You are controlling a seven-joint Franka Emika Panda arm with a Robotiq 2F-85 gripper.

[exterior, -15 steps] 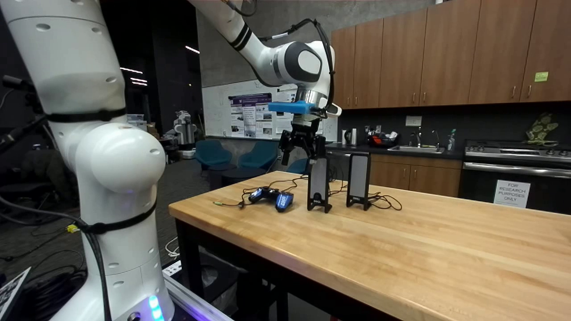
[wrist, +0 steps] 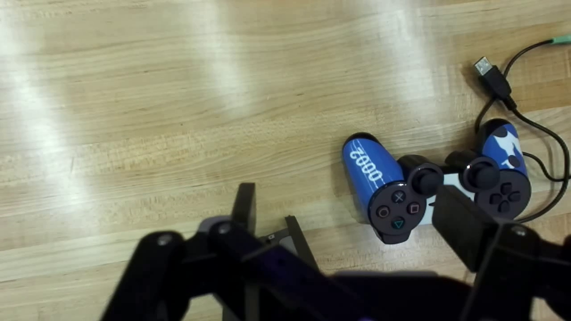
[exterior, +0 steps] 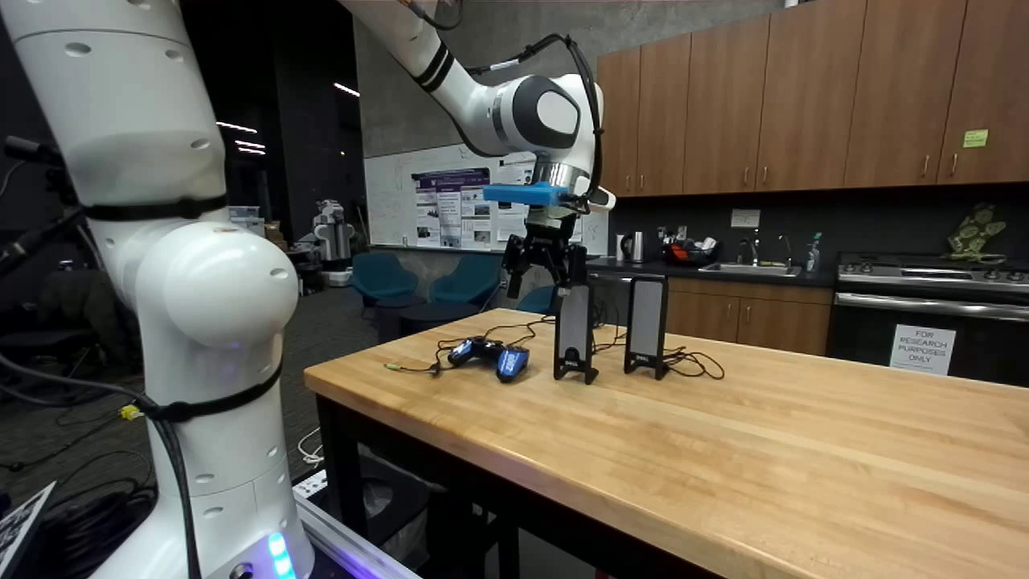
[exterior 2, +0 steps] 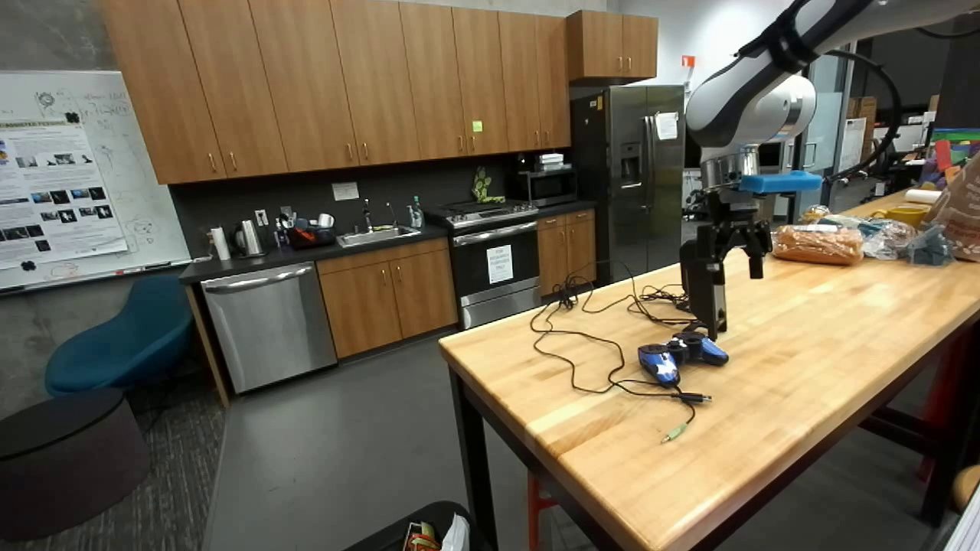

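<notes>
My gripper (exterior: 545, 278) hangs above the wooden table, its two black fingers spread wide with nothing held between them. Beneath it, a black speaker with a grey front (exterior: 574, 328) stands upright, its top close to the fingers in that view. Only part of this speaker (wrist: 301, 243) shows in the wrist view, beside the left finger. A second upright speaker (exterior: 645, 323) stands to the right. The blue and black game controller (wrist: 385, 184) lies on the table, partly covered by the right finger in the wrist view.
Black cables (exterior 2: 588, 341) trail around the controller and speakers. A bagged loaf (exterior 2: 818, 243) and other packages lie farther along the table. In exterior view 1, the table's near and right parts (exterior: 772, 453) are clear.
</notes>
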